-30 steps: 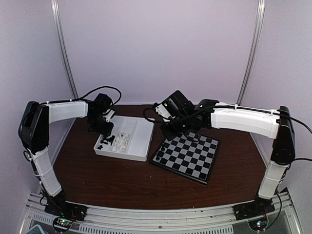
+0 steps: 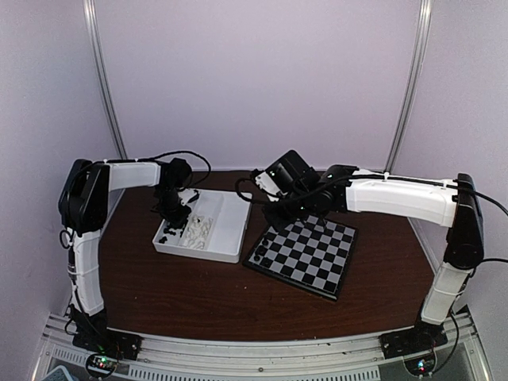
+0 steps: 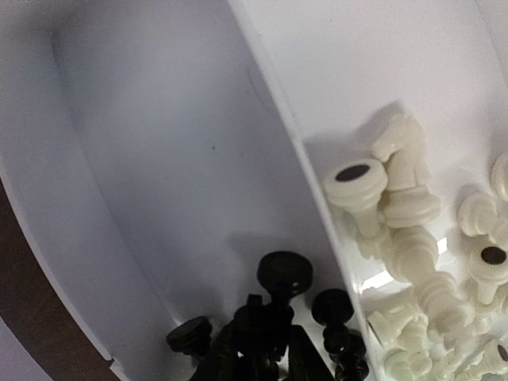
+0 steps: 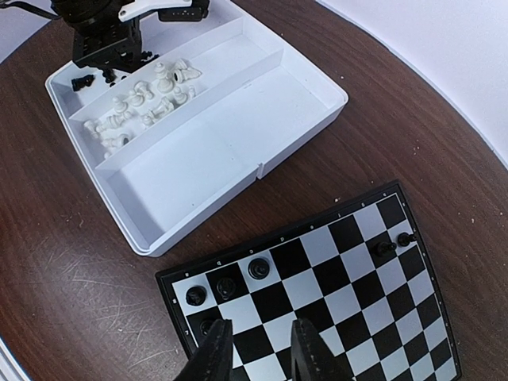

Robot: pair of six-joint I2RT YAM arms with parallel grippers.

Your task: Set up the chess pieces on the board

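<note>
My left gripper is down among black pieces (image 3: pixel 284 271) in the white box's (image 3: pixel 260 48) left compartment; a piece is at or between its fingertips, and whether it is held I cannot tell. White pieces (image 3: pixel 415 202) lie in the adjoining compartment. My right gripper stands open above the chessboard (image 4: pixel 361 317); no held piece shows. Several black pieces stand on the board, among them one near the left corner (image 4: pixel 195 295), one on a pale square (image 4: pixel 259 268) and two near the far right edge (image 4: pixel 406 239).
The box's third compartment (image 4: pixel 230 135) is empty. Bare dark table (image 2: pixel 198 298) runs in front of box and board. The right arm (image 2: pixel 397 194) reaches over the board's back part. Pale walls enclose the workspace.
My left arm has moved right and slightly toward the table's middle, its gripper now lower among the black pieces. The right arm has shifted very slightly; the board looks the same.
</note>
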